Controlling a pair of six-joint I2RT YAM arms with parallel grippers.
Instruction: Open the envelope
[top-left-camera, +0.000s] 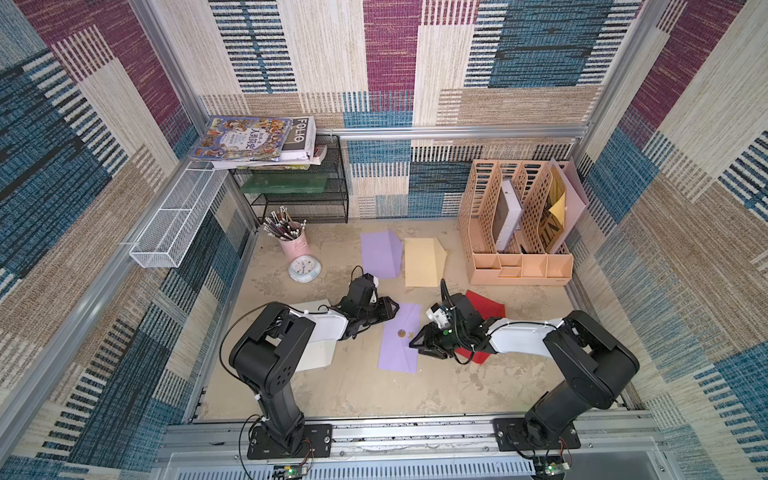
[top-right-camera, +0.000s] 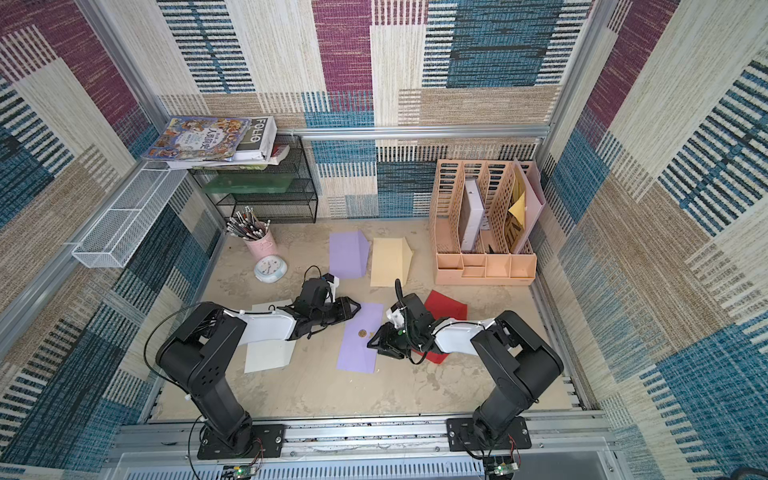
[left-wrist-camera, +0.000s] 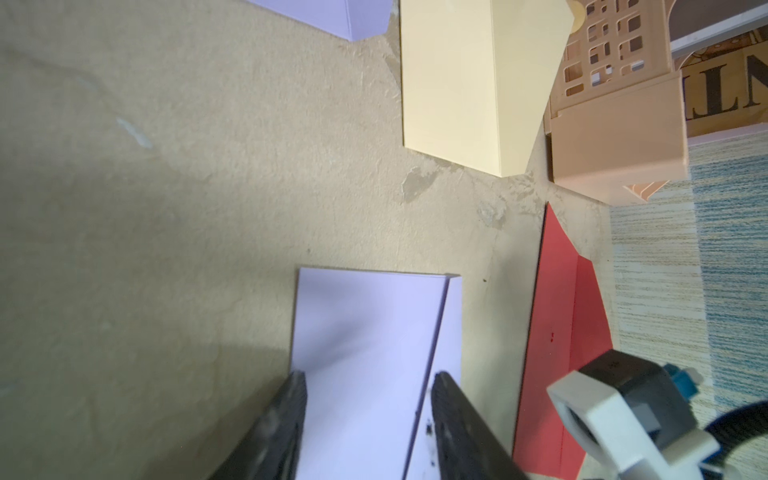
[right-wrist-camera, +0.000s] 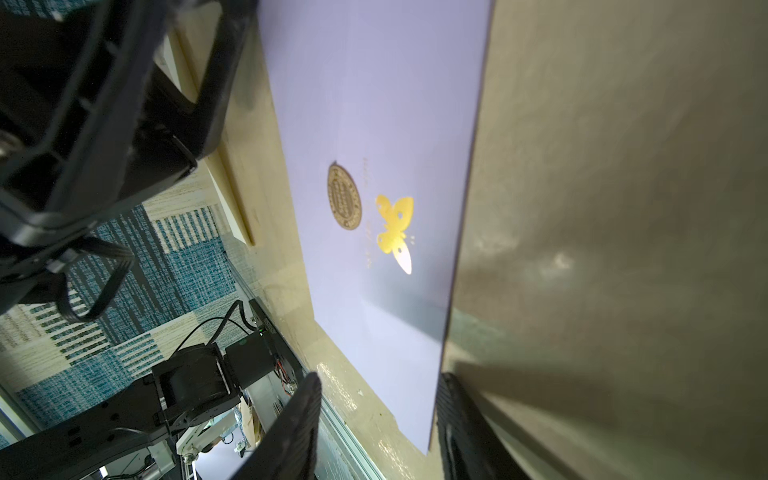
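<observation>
A lilac envelope (top-left-camera: 397, 353) with a round seal and gold butterfly (right-wrist-camera: 393, 232) lies between my grippers. My left gripper is open over its far end, low above the paper. My right gripper is part open at the envelope's near right edge, one finger against or just beside that edge; whether paper is between its fingertips is hard to tell.
A white envelope (top-right-camera: 268, 352) lies left, a red one (left-wrist-camera: 552, 336) right, another lilac (top-left-camera: 380, 253) and a cream one (top-left-camera: 424, 261) behind. A pink organizer (top-right-camera: 484, 268) stands back right, a pen cup (top-left-camera: 292, 244) and clock (top-left-camera: 305, 269) back left.
</observation>
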